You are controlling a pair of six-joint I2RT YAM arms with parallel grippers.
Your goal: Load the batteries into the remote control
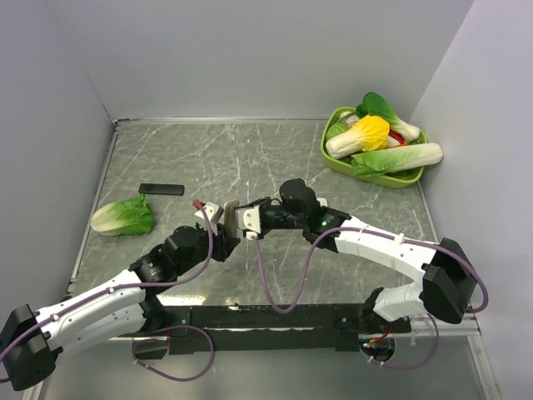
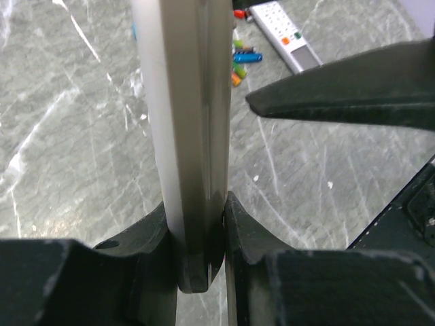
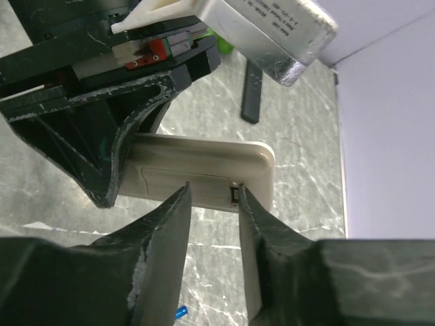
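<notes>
A grey plastic remote [image 1: 231, 215] is held upright between my grippers at the centre of the top view. My left gripper is shut on it; the remote fills the middle of that view. In the right wrist view the remote's back [image 3: 156, 163] faces me, with its battery cover in place, and the tips of my right gripper are at the cover's latch end, part open. Loose coloured batteries [image 2: 245, 58] lie on the table behind, beside a white remote [image 2: 289, 37].
A black bar-shaped object [image 1: 161, 189] and a lettuce [image 1: 122, 217] lie at the left. A green basket of vegetables [image 1: 327, 157] stands at the back right. The grey table [image 1: 208, 150] is clear at the back middle.
</notes>
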